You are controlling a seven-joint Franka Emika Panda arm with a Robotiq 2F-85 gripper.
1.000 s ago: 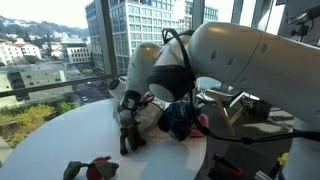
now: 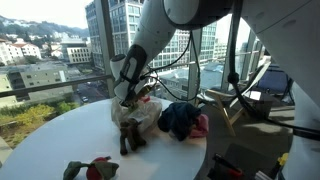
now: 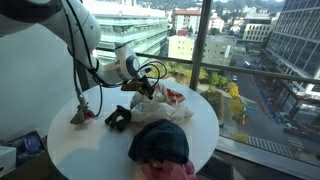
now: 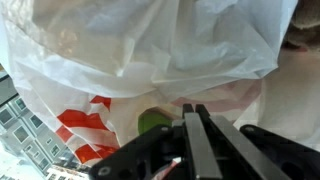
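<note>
A crumpled white plastic bag (image 2: 147, 115) with red print lies on the round white table (image 3: 70, 150). My gripper is down at the bag, its fingers close together; what lies between them is hard to make out. Pale plastic fills much of the wrist view, with a green round item (image 4: 153, 121) just left of the fingertips. Outside, the gripper end (image 3: 140, 87) reaches the bag from its left side. Right in front of the bag sits a dark brown plush toy (image 2: 131, 135).
A dark blue cloth bundle (image 3: 158, 142) with pink cloth (image 3: 168, 171) rests near the table edge. Alone at the other side lies a red and green item (image 2: 91, 169). Bare table separates it from the bag. Windows stand behind.
The upper arm has swung up and back, leaving more window visible. The gripper end remains at the bag. The plush toy and cloths look unmoved.
</note>
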